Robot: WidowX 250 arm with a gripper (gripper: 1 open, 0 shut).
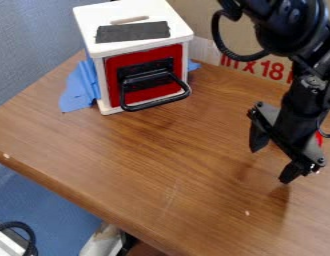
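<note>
My black gripper (273,153) hangs over the right side of the wooden table, its two fingers apart and angled down. A small red object (319,138) shows only partly behind the wrist; the rest of it is hidden. Nothing is visible between the fingertips.
A white box with a red front door (138,72) and black handle stands at the back left on the table, with blue tape at its sides. A cardboard box (201,22) is behind. The middle and front of the table (134,170) are clear. The table's left edge drops to a blue floor.
</note>
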